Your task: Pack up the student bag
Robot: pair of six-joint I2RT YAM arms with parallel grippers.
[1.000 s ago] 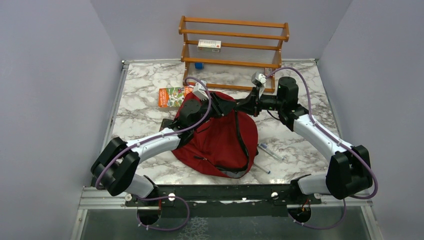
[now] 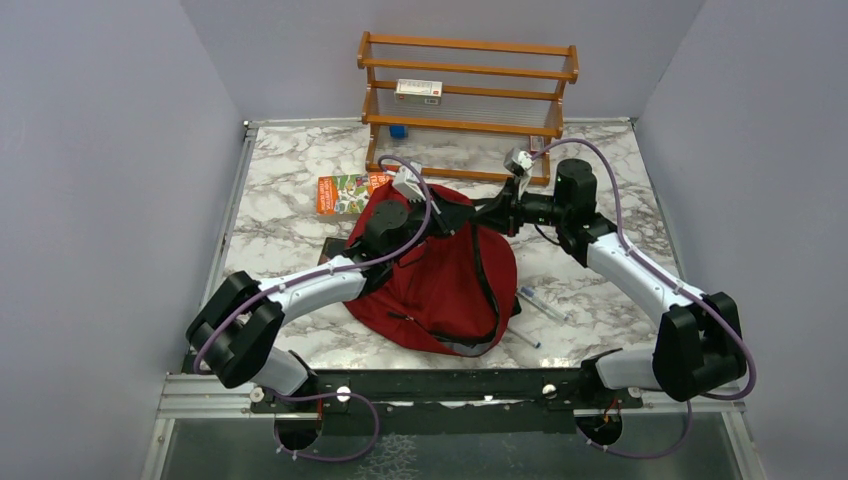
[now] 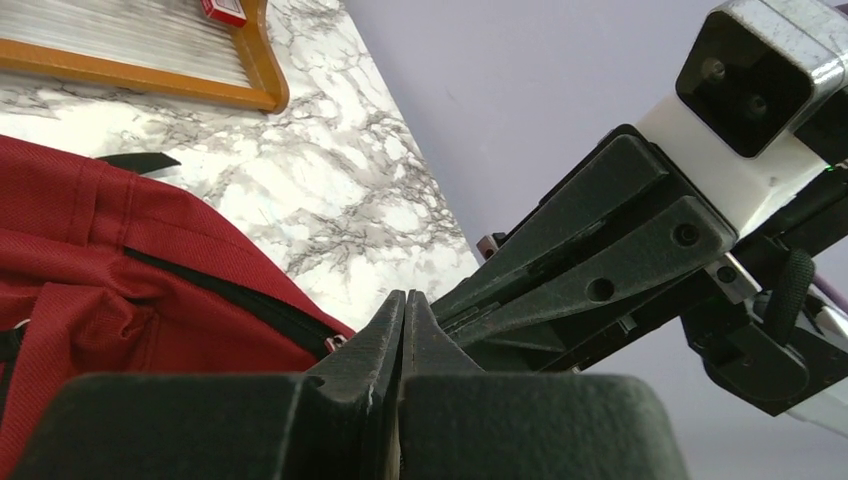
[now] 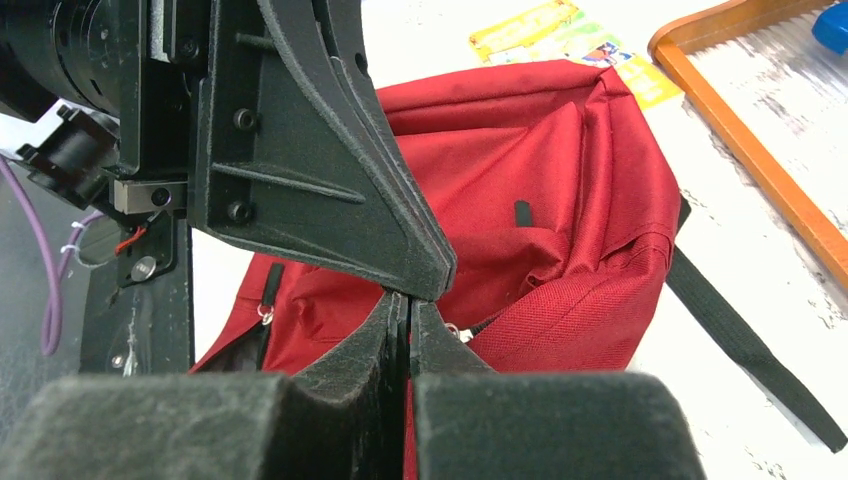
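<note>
The red bag [image 2: 420, 300] lies open in the middle of the table, its black zipper strips visible in all views. My left gripper [image 2: 462, 218] and my right gripper [image 2: 482, 218] meet over the bag's back right part, tips nearly touching. The left gripper's fingers are closed together, with nothing visible between them. A zipper pull [image 3: 335, 343] sits just behind those fingertips, and a metal pull [image 4: 460, 334] shows beside the right gripper's tips. How far the right finger stands open is hard to see, as the other gripper hides part of it.
A wooden rack [image 2: 465, 125] stands at the back with a box [image 2: 418, 92] and a blue item [image 2: 397, 131]. A colourful book [image 2: 340, 195] lies left of the bag, pens [image 2: 545, 305] to its right. The table's far left and right are clear.
The left arm has shifted very slightly toward the front and right. The right arm and the bag look almost unchanged.
</note>
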